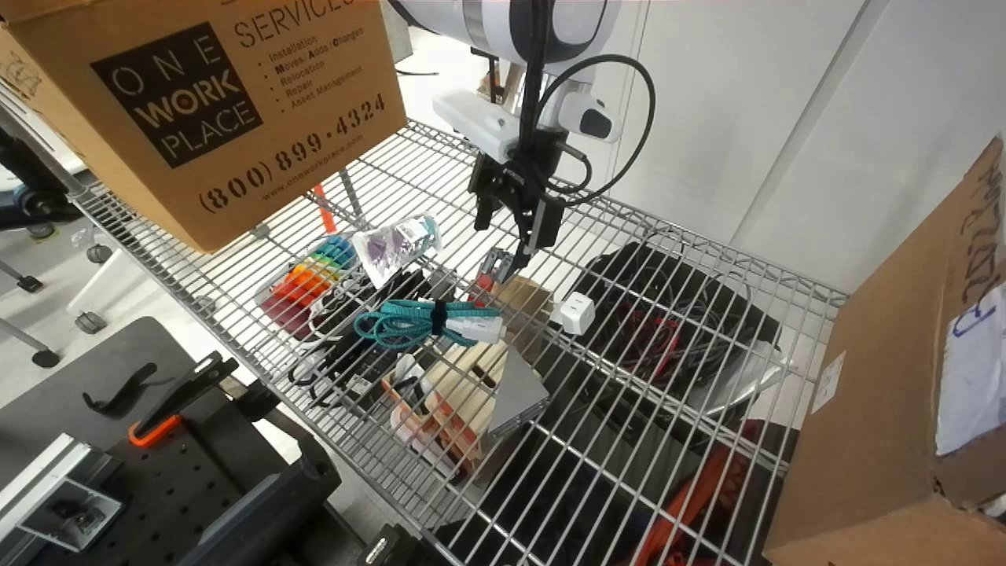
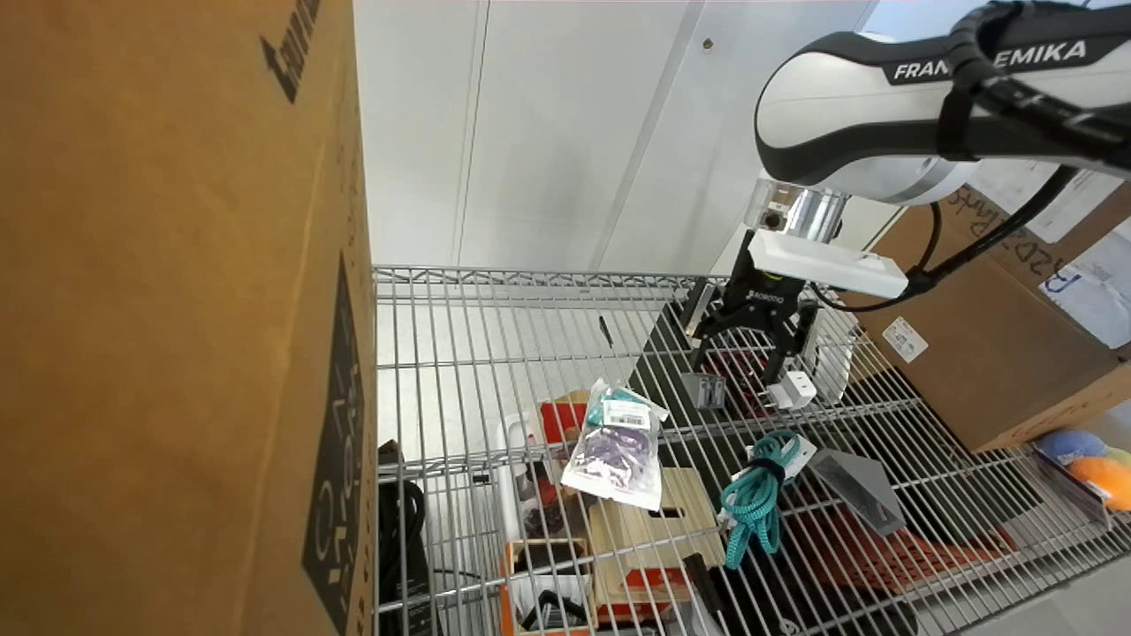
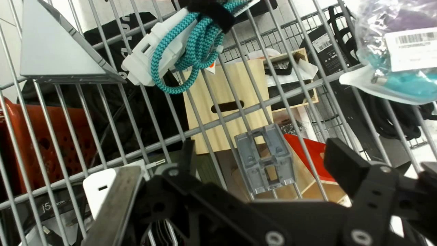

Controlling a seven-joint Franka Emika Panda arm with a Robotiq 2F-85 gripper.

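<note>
A small grey plastic bracket (image 3: 244,153) with openings through it lies on the wire shelf (image 1: 603,459). My gripper stands open around the bracket's position in the wrist view, a finger to either side with clear gaps. Seen from outside, the gripper (image 2: 737,369) points down just above the shelf, and the bracket (image 2: 705,391) shows near its left finger. Nothing is held. A white plug adapter (image 2: 793,390) sits close to the right finger; in the wrist view the adapter (image 3: 98,186) is partly hidden behind the gripper.
A teal braided cable bundle (image 3: 164,67), a grey wedge (image 3: 61,47) and a plastic bag (image 3: 409,49) with purple and teal contents lie on the shelf. Cardboard boxes (image 1: 311,123) flank it. Items under the wires, such as a wooden box (image 3: 229,92), are on a lower level.
</note>
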